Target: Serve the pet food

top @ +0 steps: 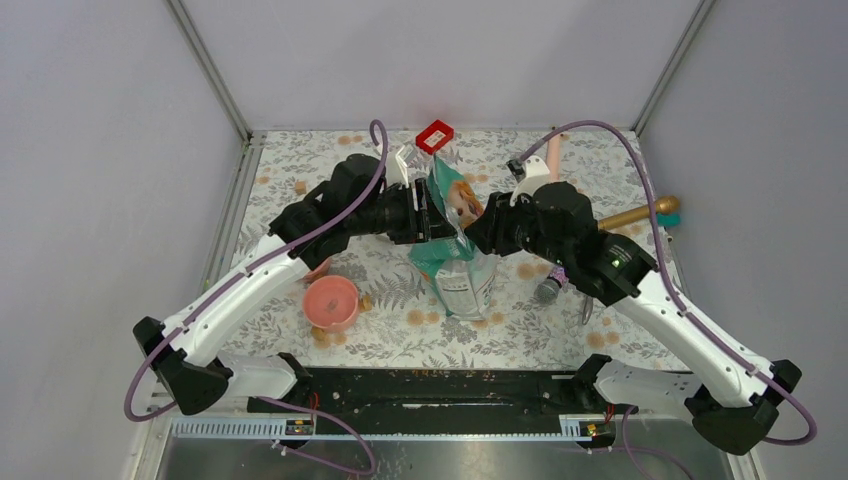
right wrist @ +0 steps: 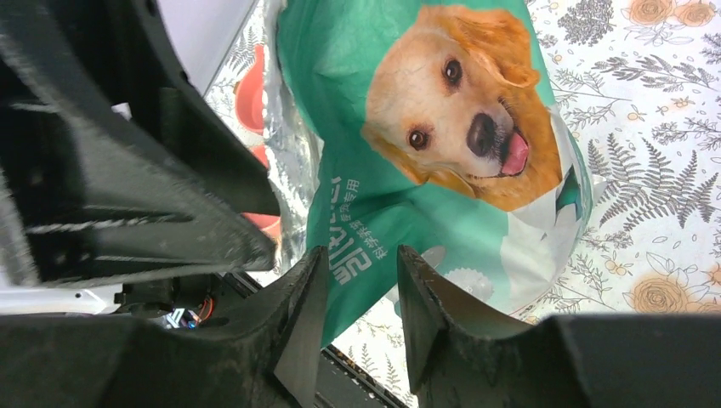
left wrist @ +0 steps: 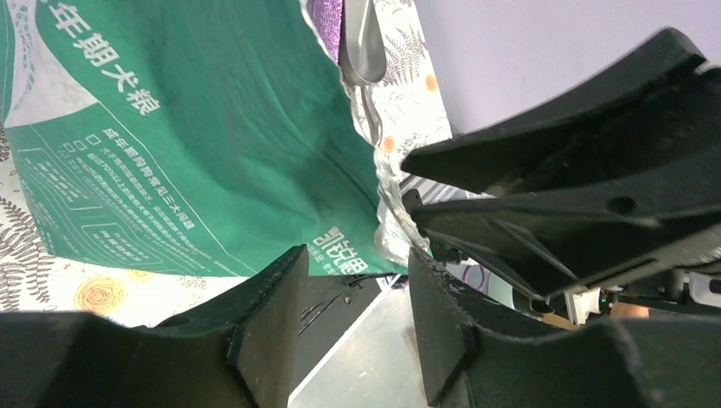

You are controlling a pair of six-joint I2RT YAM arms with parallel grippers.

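Note:
The green pet food bag point(top: 450, 270) with a dog picture stands upright at the middle of the table, its crimped top between my two grippers. My left gripper point(top: 430, 222) is at the bag's left side; in the left wrist view its fingertips point(left wrist: 425, 280) are apart, beside the bag's silvery top edge. My right gripper point(top: 485, 228) is at the right side; its fingers point(right wrist: 425, 306) stand apart in the right wrist view, near the bag's front. Two pink bowls, one nearer point(top: 330, 303), sit at the left, the farther partly hidden by my left arm.
A red box point(top: 435, 136) lies at the back. A pink roller point(top: 553, 158), a gold tool point(top: 625, 215) and metal utensils point(top: 550, 290) lie on the right. The back wall and side rails border the table.

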